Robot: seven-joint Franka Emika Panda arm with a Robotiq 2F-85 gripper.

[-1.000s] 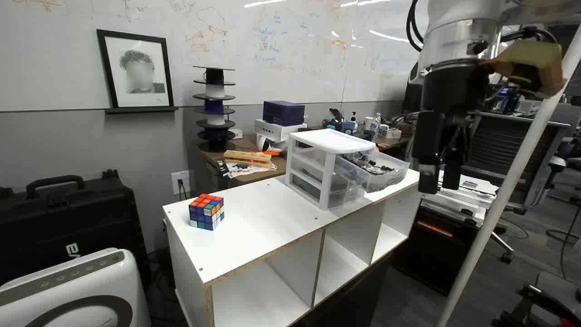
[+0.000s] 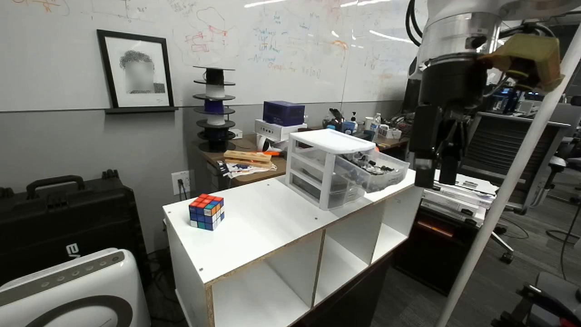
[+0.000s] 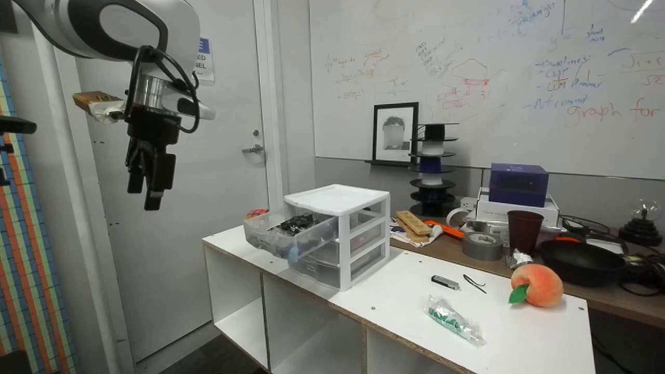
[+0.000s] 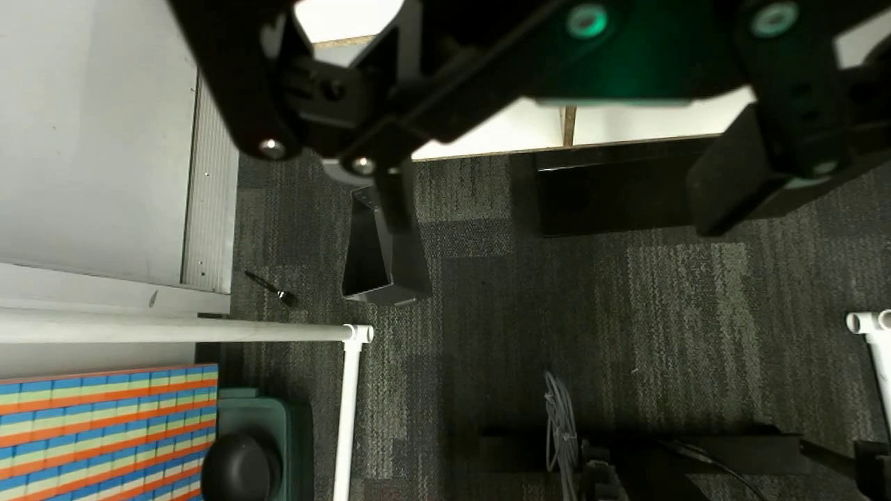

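High beside the open drawer end of the shelf, my gripper (image 2: 437, 172) points downward, empty. Exterior view 2 has the gripper (image 3: 144, 188) at the left, well apart from the drawers. Widely separated fingers show in the wrist view, with dark carpet, cables and a white pipe frame below the open gripper. A white drawer unit (image 2: 340, 141) stands on the shelf. Its pulled-out clear top drawer (image 3: 290, 231) holds dark small parts. A Rubik's cube (image 2: 206, 211) sits at the shelf's left end in exterior view 1. In exterior view 2 a peach (image 3: 537, 285) with a leaf rests near the right end.
A plastic packet (image 3: 454, 320), a small grey stick (image 3: 446, 283) and a thin black piece (image 3: 475, 283) lie on the white shelf top (image 3: 399, 330). A white pole (image 2: 512, 190) stands beside the arm. Behind is a cluttered desk (image 3: 449, 244).
My gripper has risen slightly and shifted a little left in exterior view 1. The cube, the drawer unit and its drawer have not moved.
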